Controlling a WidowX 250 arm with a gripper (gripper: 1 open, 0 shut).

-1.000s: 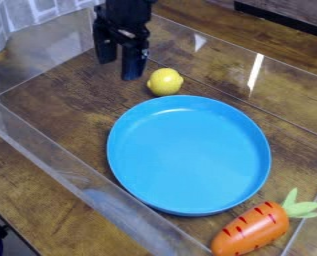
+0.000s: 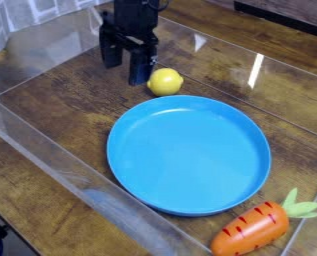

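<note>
My dark gripper (image 2: 127,62) reaches down from the top, its two fingers apart, just left of and slightly above a yellow ball-like object (image 2: 165,82) on the dark wooden surface. Nothing shows between the fingers. A large blue plate (image 2: 188,154) lies in front of the yellow object, and an orange toy carrot (image 2: 252,232) with a green top lies at the lower right.
Clear plastic walls (image 2: 67,175) edge the left and front of the work area. Bare wood (image 2: 51,112) is free at the left and to the right of the plate.
The gripper has shifted slightly down from its position about a second ago. The plate, carrot and yellow object look unmoved.
</note>
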